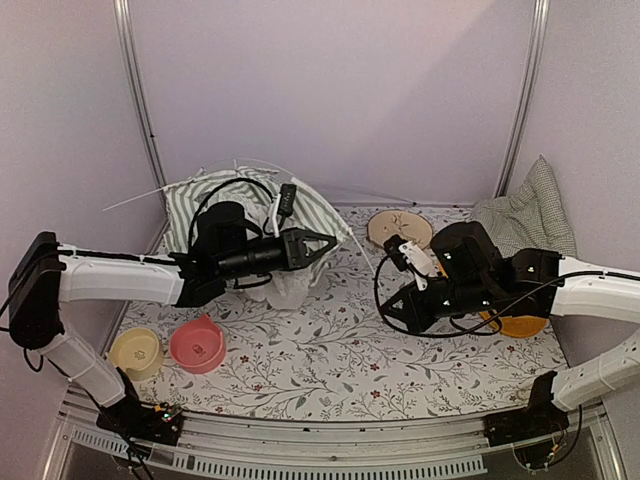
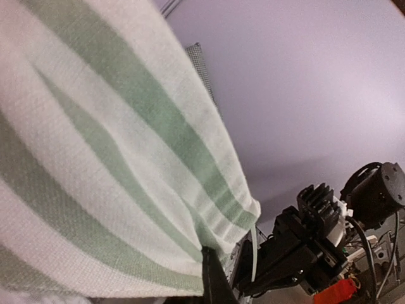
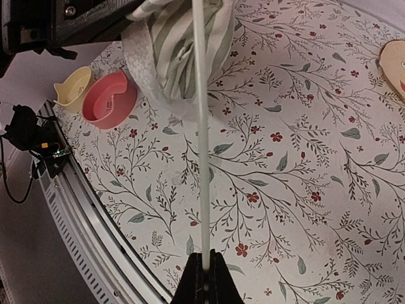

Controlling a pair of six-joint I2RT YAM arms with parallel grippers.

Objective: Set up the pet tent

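Note:
The striped tent fabric point(image 1: 185, 205) is lifted at the back left, with thin pale poles arching above it. It fills much of the left wrist view point(image 2: 120, 158). My left gripper point(image 1: 330, 245) is at its right edge, shut, with striped cloth at the fingertips point(image 2: 212, 285); whether cloth is between them is hard to see. My right gripper point(image 1: 390, 310) is right of and below the fabric, shut on a white pole point(image 3: 202, 158) that runs up toward the cloth.
A pink bowl point(image 1: 197, 350) and a cream bowl point(image 1: 135, 352) stand front left. A round disc point(image 1: 400, 222) lies at the back, with an orange object point(image 1: 520, 325) and grey cushion point(image 1: 530, 200) at right. The front middle is clear.

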